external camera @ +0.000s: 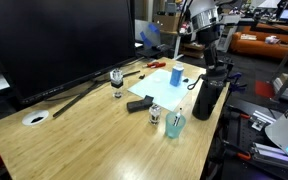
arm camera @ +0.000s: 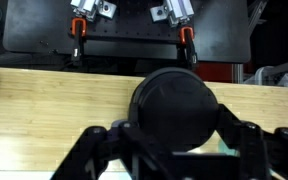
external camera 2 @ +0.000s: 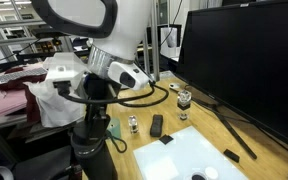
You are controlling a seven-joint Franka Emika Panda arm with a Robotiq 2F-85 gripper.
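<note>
In the wrist view, a black round object (arm camera: 177,108) sits between the fingers of my gripper, which is shut on it. Exterior view 1 has the gripper (external camera: 218,71) low at the right side of the table, directly above a tall black cylinder (external camera: 202,99). The same cylinder (external camera 2: 92,155) stands under the arm in exterior view 2. Whether the round object is the cylinder's top or a separate piece, I cannot tell. The hand and dark surfaces hide the contact there.
A mint cup (external camera: 174,125) with something upright in it stands near the front edge. Close by are a small light bottle (external camera: 155,115) and a black box (external camera: 139,104). White paper (external camera: 166,91) and a blue bottle with a white cap (external camera: 177,76) lie farther back. The table's left half is mostly clear.
</note>
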